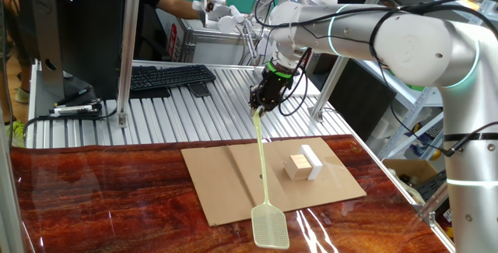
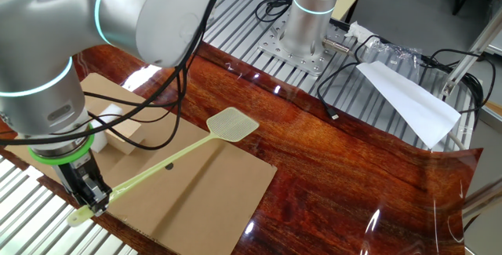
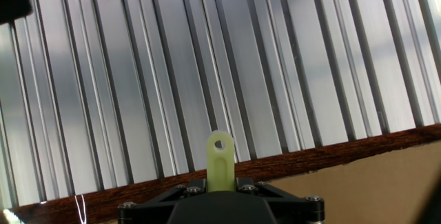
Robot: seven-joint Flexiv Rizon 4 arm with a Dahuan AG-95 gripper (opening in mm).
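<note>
A pale yellow-green fly swatter [image 1: 270, 227] stretches from my gripper out over the cardboard and the brown tabletop. My gripper [image 1: 257, 110] is shut on its handle near the end. In the second exterior view the gripper [image 2: 100, 205] grips the handle, whose tip pokes out past the fingers, and the mesh head [image 2: 232, 125] points away from it. The wrist view shows the handle's end with its hole [image 3: 220, 156] standing up between the fingers. Whether the head touches the table cannot be told.
A flat cardboard sheet [image 1: 222, 187] lies on the glossy brown table [image 1: 101, 198]. On it stand a wooden block [image 1: 296, 167] and a white block [image 1: 311, 162]. A keyboard [image 1: 173, 77] lies on the ribbed metal surface behind. The table's left part is clear.
</note>
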